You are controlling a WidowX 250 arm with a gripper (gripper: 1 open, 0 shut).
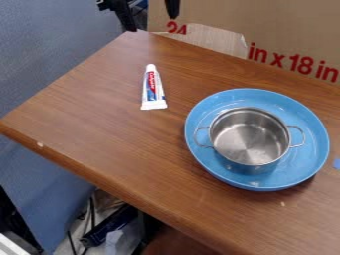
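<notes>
My gripper (143,12) is mostly out of frame, only dark finger tips showing at the top edge above the table's far left corner; whether it is open or shut is unclear. A white toothpaste tube (153,90) with red and blue label lies on the left half of the wooden table. On the right, a steel pot (250,139) with two handles sits in a blue plate (226,101).
A cardboard sheet (285,35) stands behind the wooden table (99,129). The table's left half around the tube is clear. A small blue piece (336,163) shows at the right edge. Cables and clutter lie below the near left edge.
</notes>
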